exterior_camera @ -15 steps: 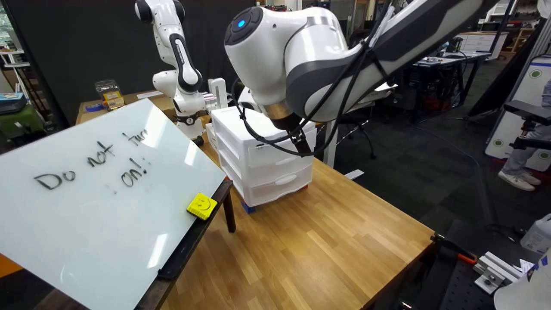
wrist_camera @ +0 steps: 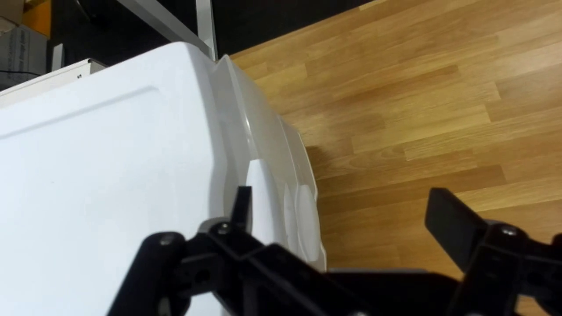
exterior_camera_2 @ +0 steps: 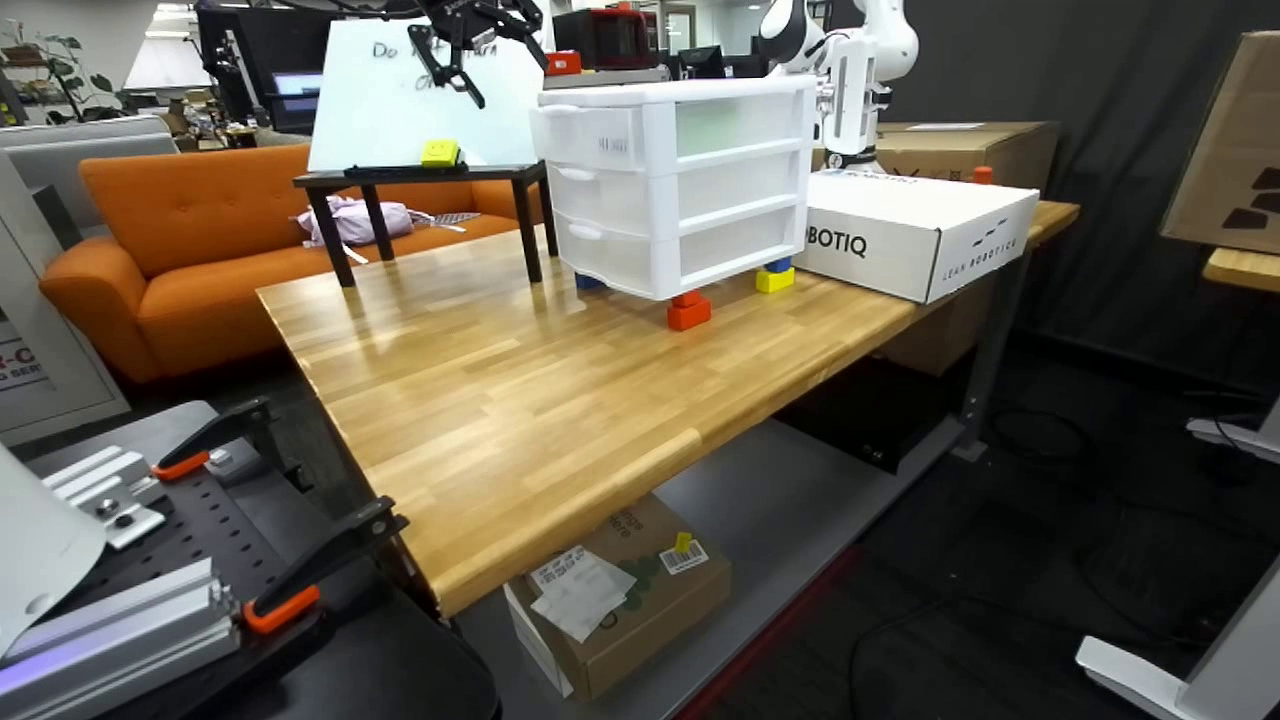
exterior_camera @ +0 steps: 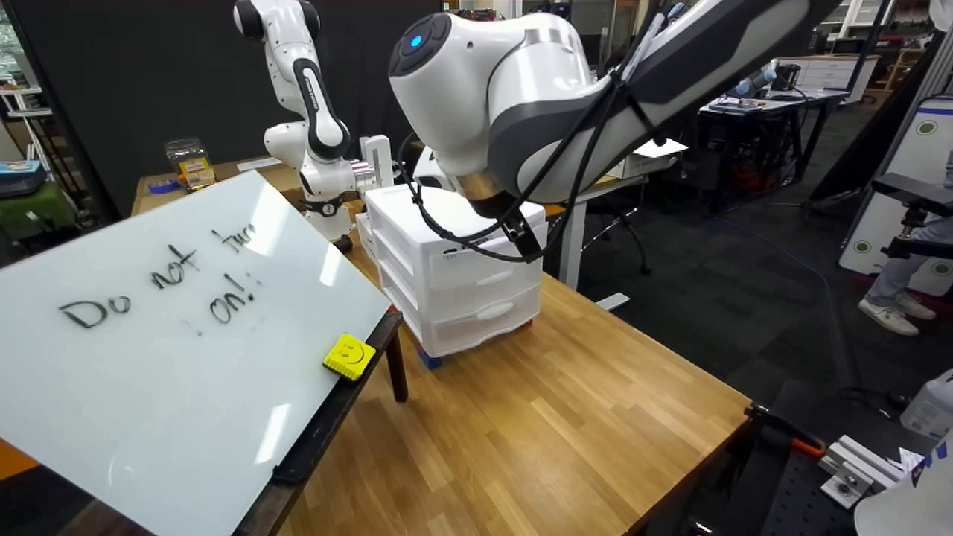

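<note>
A white plastic drawer cabinet (exterior_camera: 406, 205) stands on the wooden table, raised on small coloured blocks. All three of its drawers look closed in the second exterior view (exterior_camera_2: 596, 192). My gripper is open and points down by the cabinet's front, with nothing between its fingers. In the wrist view, one finger (wrist_camera: 242, 208) overlaps the front edge near the top drawer's handle (wrist_camera: 264, 200). The other finger (wrist_camera: 453, 226) is out over bare table. The second exterior view has the gripper (exterior_camera_2: 510, 78) high up, against the whiteboard. Whether a finger touches the cabinet is unclear.
A whiteboard (exterior_camera: 179, 384) with handwriting leans on a dark stand, a yellow smiley eraser (exterior_camera: 349, 356) at its lower edge. A white Robotiq box (exterior_camera_2: 912, 228) sits behind the cabinet. The table (exterior_camera_2: 480, 360) in front is clear. Another white arm (exterior_camera: 313, 98) stands behind.
In the first exterior view, my arm's forearm and visible gripper part have shifted slightly, the gripper part a little upward. The cabinet, whiteboard and eraser have not moved.
</note>
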